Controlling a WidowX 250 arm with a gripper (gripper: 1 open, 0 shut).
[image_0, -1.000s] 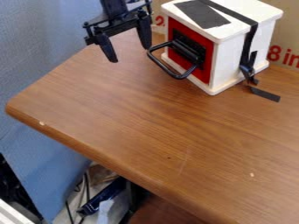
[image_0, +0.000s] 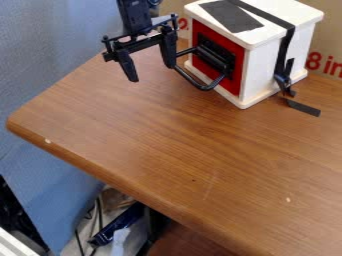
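Observation:
My black gripper hangs at the top left of the camera view, its two fingers pointing down and spread open, just left of a white box with a red front panel. The panel carries a black loop handle, which sticks out toward the gripper. The right finger is beside the handle's upper end; whether they touch I cannot tell. Nothing shows held between the fingers.
The wooden table is clear in front of the box. Black straps run over the box and onto the table at the right. A cardboard panel stands behind, a blue padded surface at the left.
The gripper has moved slightly right and down toward the handle over the last second. The box looks unmoved.

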